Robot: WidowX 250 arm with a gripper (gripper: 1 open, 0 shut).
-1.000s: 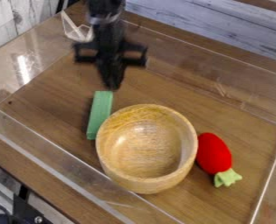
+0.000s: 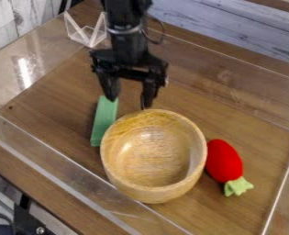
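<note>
My gripper [image 2: 128, 90] is open, its two dark fingers reaching down over the upper end of a green bar [image 2: 104, 126], blurred by motion. The bar lies on the wooden table, just left of a wooden bowl [image 2: 153, 156], which is empty. A red vegetable with a pale green top [image 2: 224, 163] lies to the bowl's right.
The wooden table [image 2: 227, 87] is clear behind the bowl. Transparent walls run along its sides. A clear plastic piece [image 2: 85, 27] stands at the back left.
The gripper has come closer to the green bar and bowl since about a second ago. The bar, bowl and red vegetable have not moved.
</note>
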